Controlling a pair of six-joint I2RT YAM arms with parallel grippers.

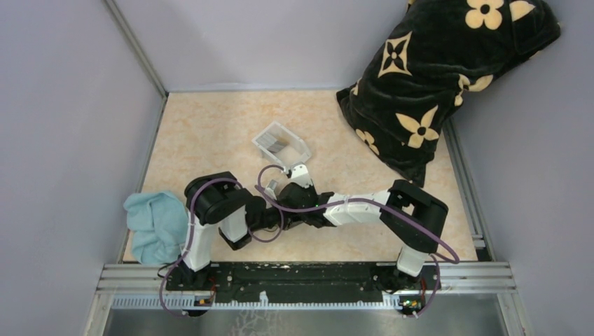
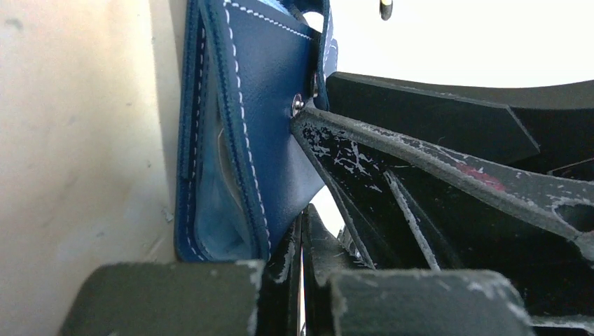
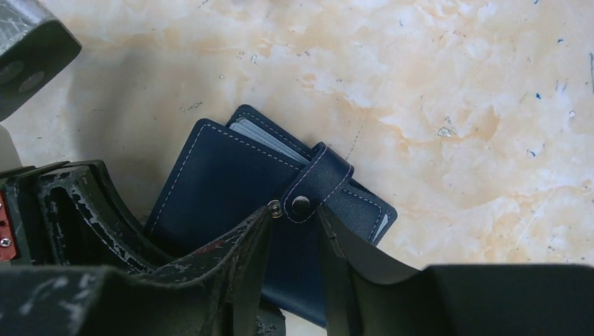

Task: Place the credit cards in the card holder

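Observation:
The dark blue card holder lies on the table with its snap strap folded over the front; pale inner sleeves show along one edge. My right gripper is just above it, fingers parted by a small gap, their tips at the strap's snap. In the left wrist view, the right gripper's fingers reach in beside the same snap. The left gripper is shut against the holder's lower edge; whether leather is pinched there I cannot tell. No loose credit card can be made out.
A white open bin stands just beyond the grippers. A light-blue cloth lies at the left edge, and a dark patterned pillow fills the back right. Both arms crowd close together; the table right of the bin is partly covered by the pillow.

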